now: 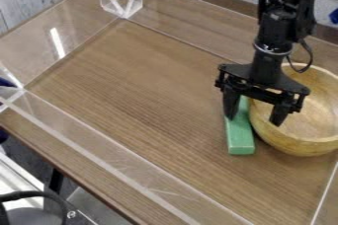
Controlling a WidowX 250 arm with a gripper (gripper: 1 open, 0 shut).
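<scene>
A long green block lies on the wooden table beside a large wooden bowl. My black gripper is low over the block's upper end and the bowl's near left rim, its fingers open and spread on either side. The upper end of the block is partly hidden under it; whether the fingers touch it is unclear.
The table is clear to the left and front. A clear plastic piece stands at the back left. Cables and dark parts show at the bottom left edge.
</scene>
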